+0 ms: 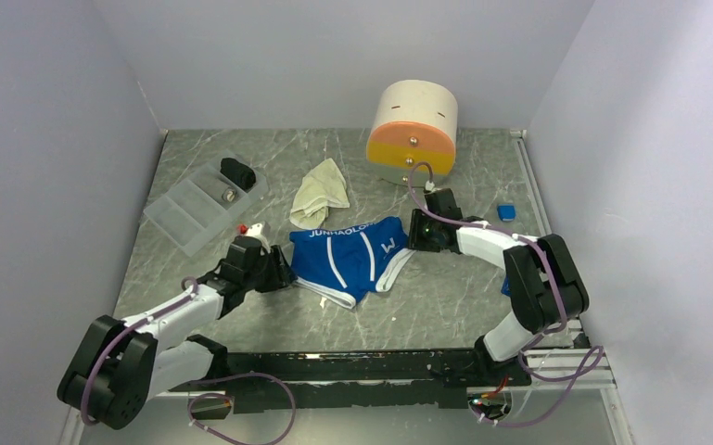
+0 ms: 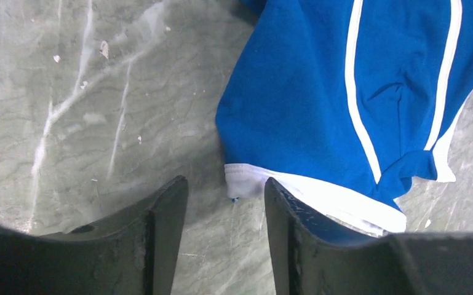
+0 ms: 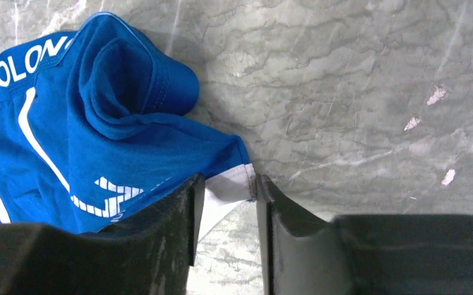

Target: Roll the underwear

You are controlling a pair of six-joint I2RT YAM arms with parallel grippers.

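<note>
Blue underwear (image 1: 350,258) with white leg hems lies spread on the grey marbled table, its lettered waistband toward the back. At its left hem corner, my left gripper is part open; the white corner sits between the fingertips, clear of the left finger (image 2: 171,215) and close to the right one. Across the garment, my right gripper straddles the right hem corner (image 3: 246,175) with its fingers only narrowly apart, not seen to be clamped. Near that corner the waistband end (image 3: 141,74) curls up in a loop.
Behind the underwear lies a cream cloth (image 1: 319,195). A clear divided tray (image 1: 185,211) holding a black rolled item (image 1: 237,172) stands back left. A drawer box (image 1: 415,125) is at the back, a small blue object (image 1: 506,212) at right. The front table is bare.
</note>
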